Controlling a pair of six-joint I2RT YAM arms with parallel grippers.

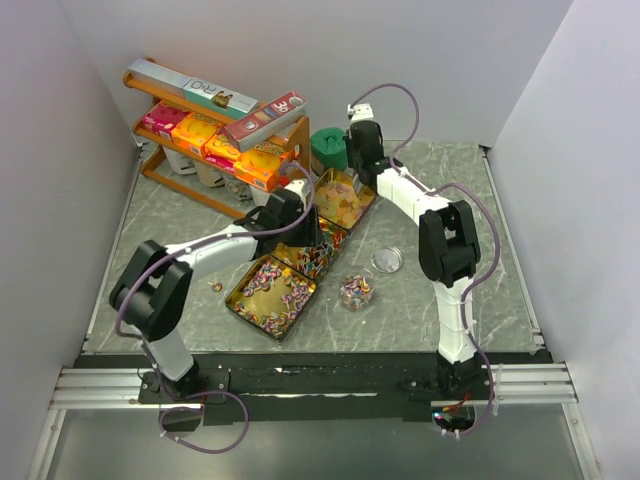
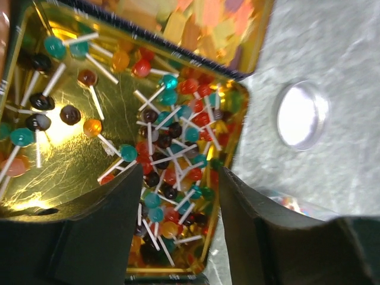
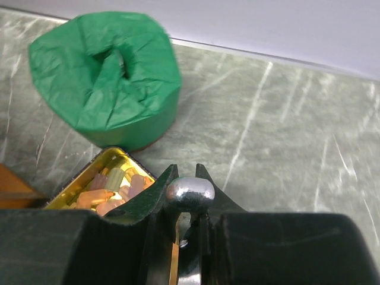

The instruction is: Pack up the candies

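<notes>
Three gold trays lie in a diagonal row: one of wrapped candies [image 1: 262, 307], one of lollipops [image 2: 172, 151], and one of orange and pale gummy candies [image 3: 101, 193]. Over the lollipop tray my left gripper points down, fingers apart and nothing held between them. A clear jar [image 1: 356, 291] with colourful candies inside stands right of the trays. My right gripper is shut on a metal utensil [image 3: 190, 191], whose rounded silver end shows between the fingers; its lower end [image 1: 357, 184] reaches over the gummy tray.
A round silver-rimmed lid [image 1: 387, 259] lies beside the jar. Behind stand a green covered container [image 3: 113, 83] and a wooden shelf [image 1: 190, 195] with boxes close to the left arm. A small candy [image 1: 216, 287] lies loose at left. The table's right side is free.
</notes>
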